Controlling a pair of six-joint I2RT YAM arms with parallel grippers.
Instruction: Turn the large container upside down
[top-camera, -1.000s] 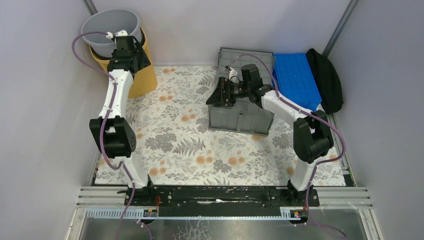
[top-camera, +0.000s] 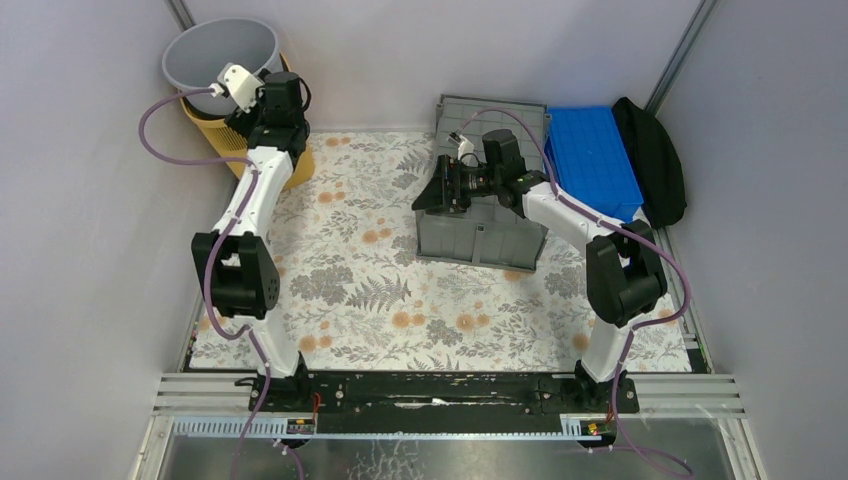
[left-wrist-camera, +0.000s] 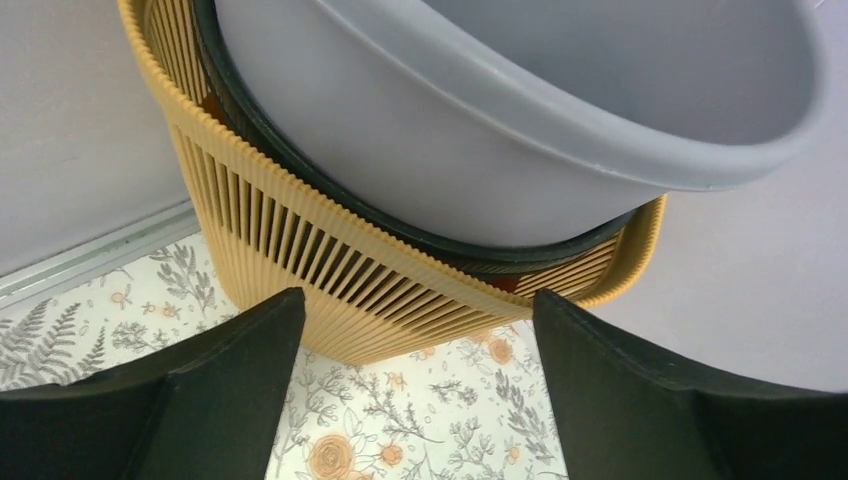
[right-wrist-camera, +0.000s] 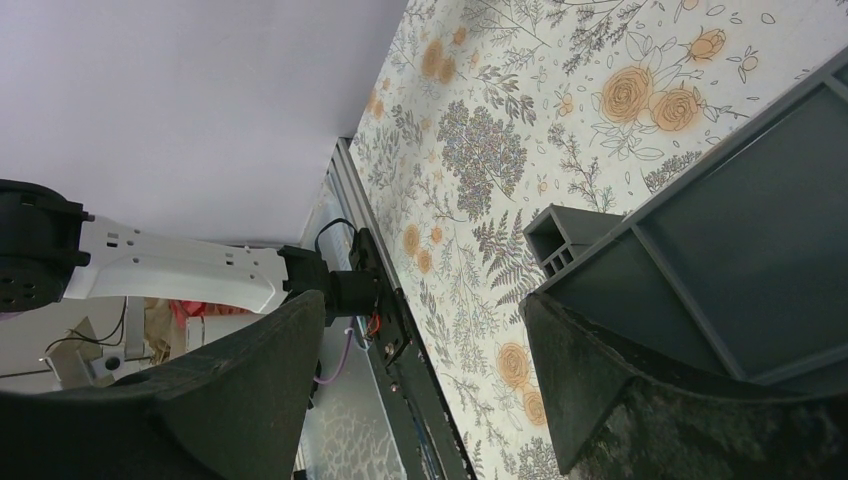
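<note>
A large grey container (top-camera: 480, 236), a ribbed crate, stands on the patterned cloth right of centre in the top view. Its edge and panels (right-wrist-camera: 690, 260) fill the right side of the right wrist view. Against this crate's left side is my right gripper, its fingers apart and no object held; one finger (right-wrist-camera: 580, 380) overlaps the crate's edge, and whether they touch I cannot tell. My left gripper is open beside the yellow slatted bin (left-wrist-camera: 330, 230) in the far left corner, nothing held between its fingers. A grey tub (left-wrist-camera: 430, 150) sits tilted inside that bin.
Right of the crate lies a blue crate (top-camera: 592, 155), with a black bag (top-camera: 648, 165) beside it against the wall. Patterned cloth (top-camera: 350, 280) lies bare across the middle and front left. Walls close in the left, back and right.
My left arm has swung slightly right, its wrist turning beside the bins. The right arm, the grey crate and the bins look unmoved.
</note>
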